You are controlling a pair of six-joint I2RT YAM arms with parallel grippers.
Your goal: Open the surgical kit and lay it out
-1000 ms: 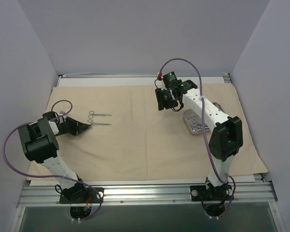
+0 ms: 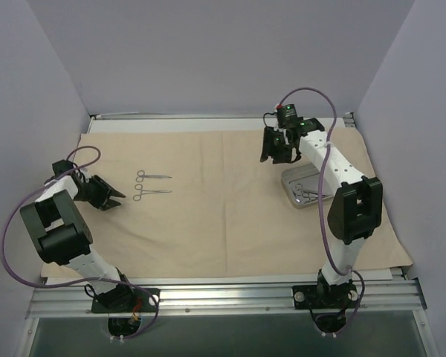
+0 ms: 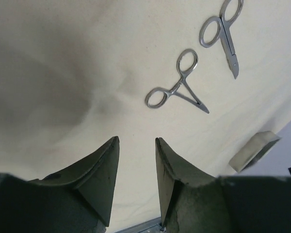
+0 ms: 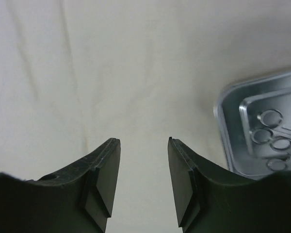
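Observation:
Two steel ring-handled instruments lie on the beige cloth at left: an upper one (image 3: 223,36) and a lower one (image 3: 179,85). My left gripper hangs just left of them, part open with nothing between its fingers. The steel tray (image 2: 288,190) at right holds several ring-handled instruments (image 4: 270,118). My right gripper stands open and empty above the cloth, up and left of the tray.
The cloth's middle (image 2: 215,208) is clear. Walls stand at both sides and behind. A small metal object (image 3: 252,150) appears at the edge in the left wrist view.
My left gripper has pulled back leftward, away from the lower instrument. My right gripper has moved right, toward the tray. The two laid-out instruments appear unmoved.

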